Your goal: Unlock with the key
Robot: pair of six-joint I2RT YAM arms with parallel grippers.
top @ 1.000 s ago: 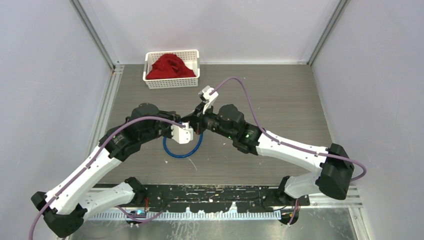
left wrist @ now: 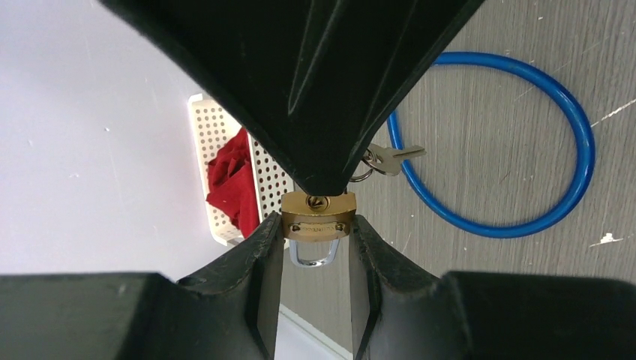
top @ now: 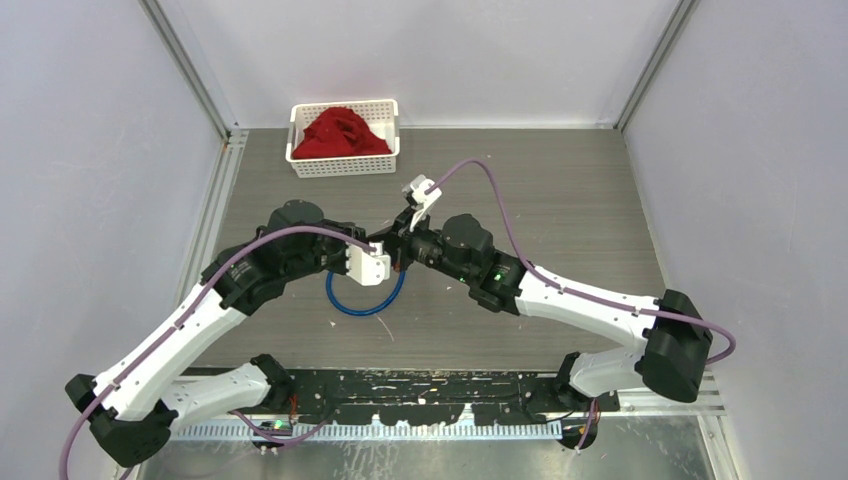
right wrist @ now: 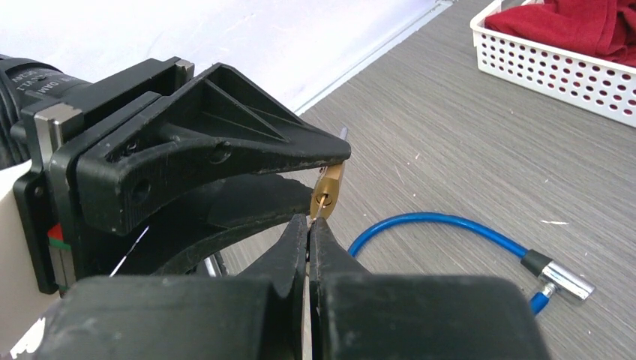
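A small brass padlock (left wrist: 319, 217) is clamped between the fingertips of my left gripper. Its shackle points away from the keyhole side. In the right wrist view, the keyhole side of the padlock (right wrist: 328, 191) faces my right gripper. That gripper is shut on a key, mostly hidden by the fingers; a thin brass sliver of the key (right wrist: 322, 207) shows at the keyhole. How deep it sits, I cannot tell. A second key (left wrist: 390, 158) dangles from a ring (left wrist: 361, 177) beside the right fingers. The top view hides both padlock and keys.
A blue cable lock (top: 365, 311) lies looped on the table under the grippers, its metal end (right wrist: 568, 280) visible. At the back stands a white basket (top: 345, 168) holding a red cloth (top: 342, 133). The table's right side is clear.
The right gripper moved a little right. The left gripper shifted slightly right and has barely moved since.
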